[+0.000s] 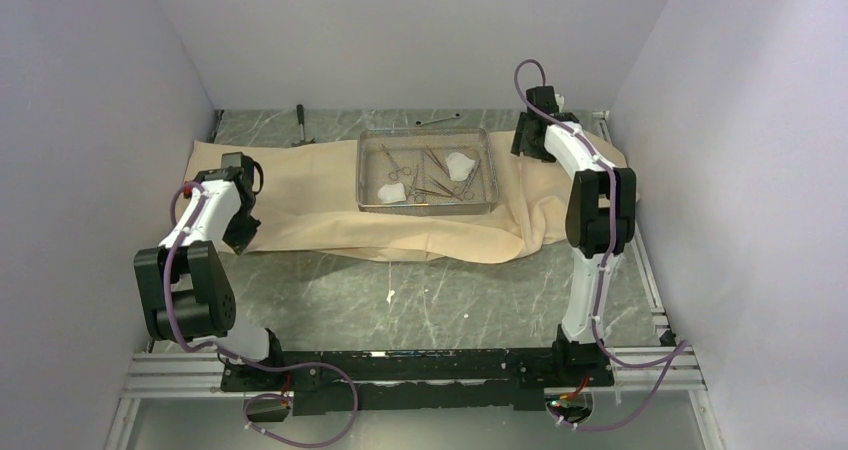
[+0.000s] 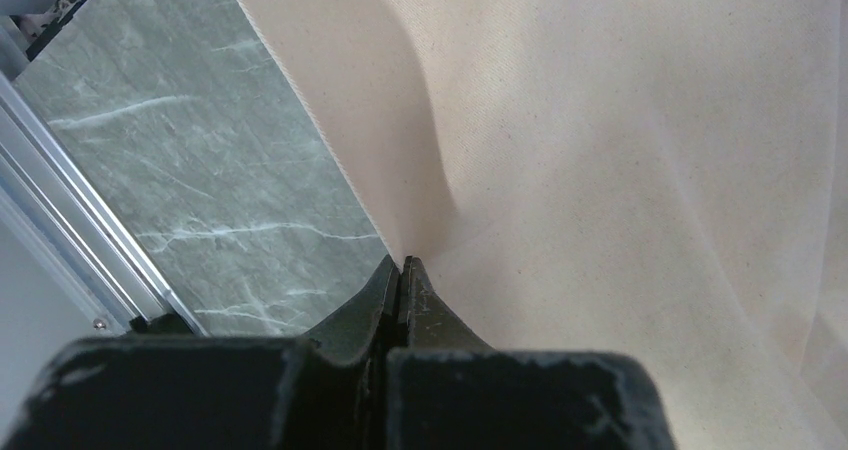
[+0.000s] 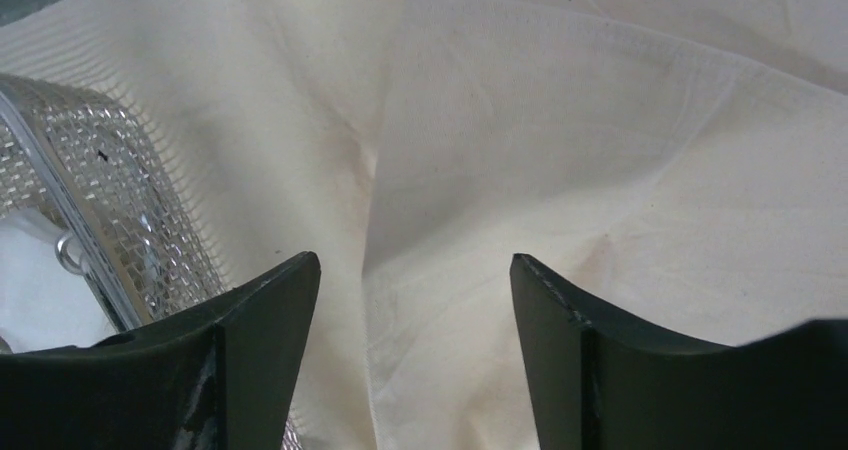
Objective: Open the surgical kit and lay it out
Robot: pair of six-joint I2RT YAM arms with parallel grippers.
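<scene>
A beige drape (image 1: 300, 180) lies across the table, folded and rumpled toward the right. On it sits a metal mesh tray (image 1: 427, 207) holding scissors, forceps and white pads. My left gripper is shut at the drape's edge at the left front; whether cloth is between its tips is hard to tell. My right gripper hangs open over the drape just right of the tray, above a turned-over flap (image 3: 540, 120) of cloth, with nothing between its fingers.
Marble table (image 1: 430, 310) is bare in front of the drape. A dark-handled tool (image 1: 300, 120) and a wrench (image 1: 437, 120) lie behind it. Walls close in both sides and the back.
</scene>
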